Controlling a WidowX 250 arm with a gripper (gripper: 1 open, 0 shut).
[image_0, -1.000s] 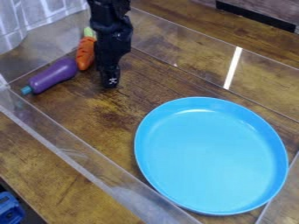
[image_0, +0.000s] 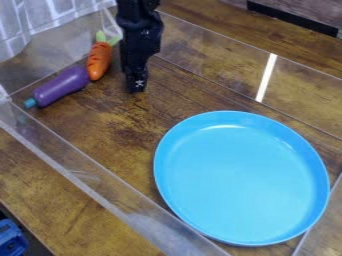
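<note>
The black gripper (image_0: 136, 75) hangs at the top centre, pointing down just right of an orange carrot (image_0: 99, 58). A purple eggplant-like toy (image_0: 60, 86) lies to the left of the carrot. Whether the dark fingers are open or shut is too small and blurred to tell.
A large blue plate (image_0: 241, 178) fills the lower right of the wooden surface. Clear plastic walls border the area. A blue object (image_0: 8, 238) is at the bottom left corner. The middle is clear.
The gripper has shifted slightly up and back from where it was. The toys and plate look unmoved.
</note>
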